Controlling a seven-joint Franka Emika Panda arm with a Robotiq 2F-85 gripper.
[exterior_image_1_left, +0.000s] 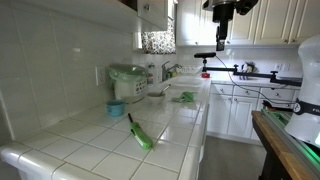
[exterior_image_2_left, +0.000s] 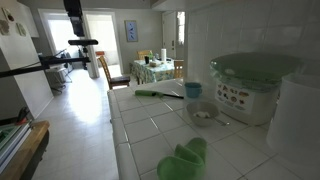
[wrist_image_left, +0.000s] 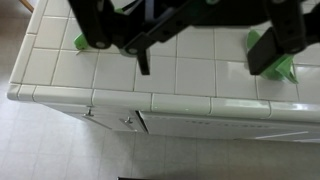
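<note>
In exterior view 1, my gripper hangs high at the upper right, away from the counter. In the wrist view, the fingers of the gripper stand well apart, with only counter tiles showing between them. A long green-handled utensil lies at the near part of the white tiled counter; its dark end shows in exterior view 2. Farther along the counter is a crumpled green cloth. A small blue cup and a greyish bowl stand between them, toward the wall.
A white basket with a green rim stands against the tiled wall, beside a large white container. A faucet rises farther back. At the right is a wooden tabletop. Much of the counter is bare.
</note>
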